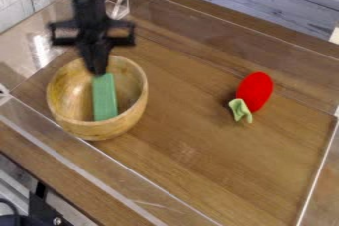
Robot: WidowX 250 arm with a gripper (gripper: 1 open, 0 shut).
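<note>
A wooden bowl (125, 113) sits at the left of the table with a green block (105, 98) lying inside it. My black gripper (94, 59) is above the back of the bowl, blurred, so its fingers cannot be made out clearly. At the right lies a red object (255, 88) with a pale green piece (240, 110) against its lower left side.
The wooden table (225, 170) is clear in the middle and front right. A clear strip or edge runs along its left front and right sides. A pale wooden surface is at the top left.
</note>
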